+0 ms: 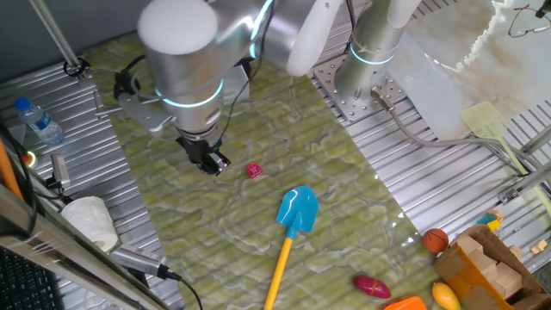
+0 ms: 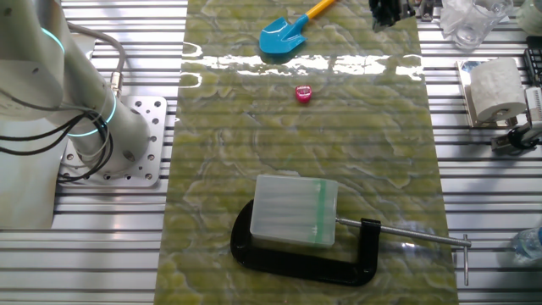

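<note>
My gripper [image 1: 221, 164] hangs over the green marbled mat, to the left of a small pink-red object [image 1: 254, 170] and apart from it. How far its fingers stand apart is too small to make out. At the top edge of exterior view 2 only part of the dark gripper [image 2: 391, 12] shows. There the small pink-red object [image 2: 303, 94] lies on open mat. A toy shovel with a blue blade [image 1: 298, 210] and yellow handle [image 1: 278, 274] lies nearby on the mat.
A translucent box [image 2: 288, 209] with a green stripe lies at a black C-clamp [image 2: 305, 267]. A cardboard box [image 1: 479, 274], a small basketball [image 1: 435, 240] and a purple-red toy [image 1: 372, 286] are at the lower right. A paper roll [image 1: 89, 221] stands left of the mat.
</note>
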